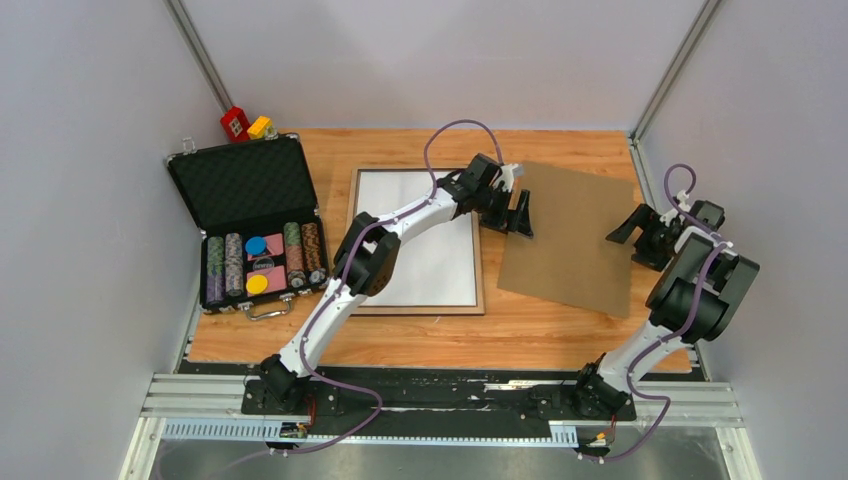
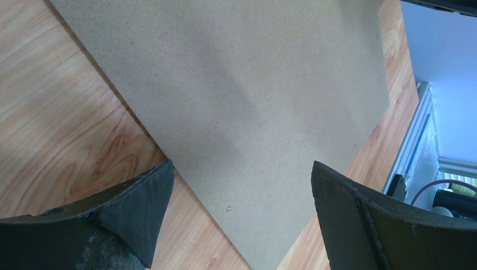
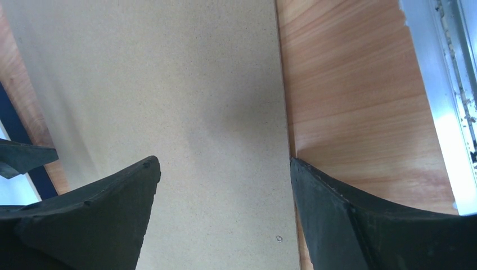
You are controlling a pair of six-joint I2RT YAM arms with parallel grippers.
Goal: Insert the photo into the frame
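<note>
A brown board [image 1: 565, 250] lies on the table right of a wood-edged frame [image 1: 405, 280] with a white inner surface. My left gripper [image 1: 518, 215] stands open at the board's left edge; in the left wrist view its fingers straddle that edge, nothing held. My right gripper [image 1: 630, 236] is open at the board's right edge; in the right wrist view one fingertip [image 3: 306, 174] meets that edge and the other is over the board [image 3: 197, 101]. I cannot tell which piece is the photo.
An open case of chips [image 1: 262, 270] fills the left end, with red and yellow blocks [image 1: 236, 126] behind it. Metal rails and walls border the table; a strip of bare wood [image 1: 530, 340] lies in front.
</note>
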